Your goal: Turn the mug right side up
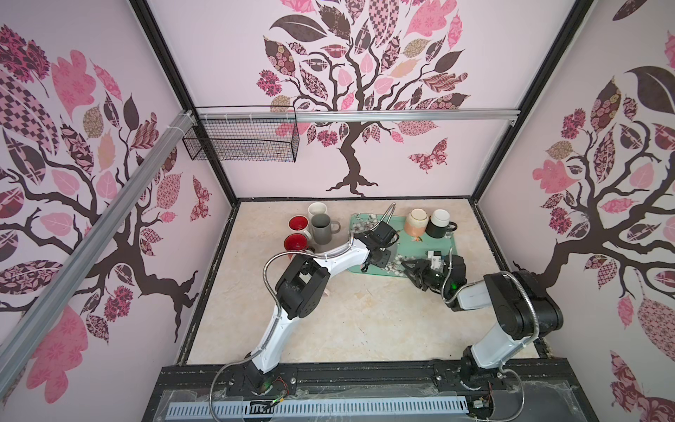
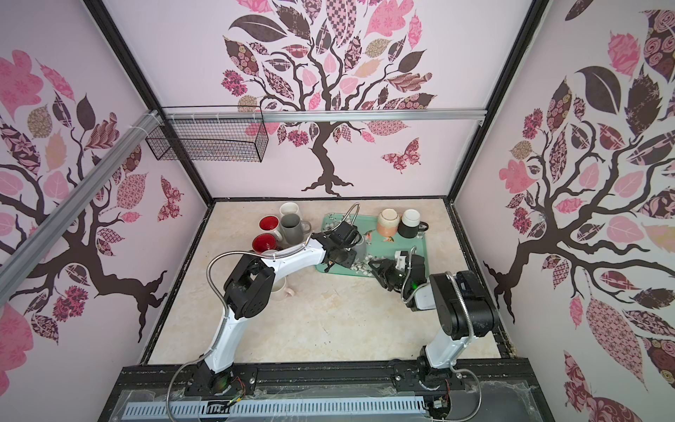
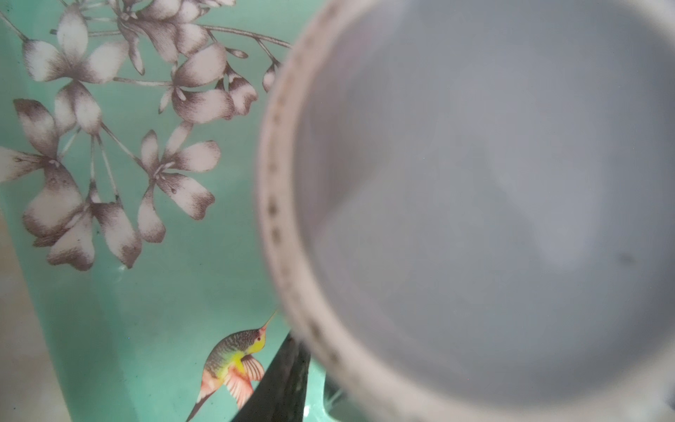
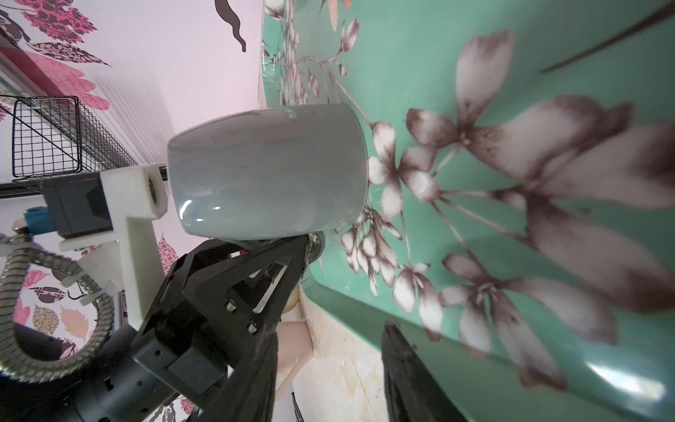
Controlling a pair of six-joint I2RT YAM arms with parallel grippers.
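Observation:
The grey mug [image 4: 270, 172] stands upside down on the green flowered tray [image 4: 436, 42], its wide end toward the tray. Its pale foot ring and base [image 3: 457, 176] fill much of the left wrist view. My left gripper [image 1: 376, 264] is over the mug; one dark finger [image 3: 284, 379] shows beside the base, and the other is hidden. From the right wrist view, that arm's finger [image 4: 309, 246] lies close against the mug's side; contact is unclear. To the right of the mug, my right gripper is open over the tray's front part, nothing between its fingers.
A cream-and-peach mug [image 1: 416, 222] and a black-and-white mug [image 1: 438, 223] stand at the tray's back right. Left of the tray are a grey mug [image 1: 322, 229], red-lined mugs [image 1: 296, 242] and a white mug [image 1: 317, 208]. The front table is mostly clear.

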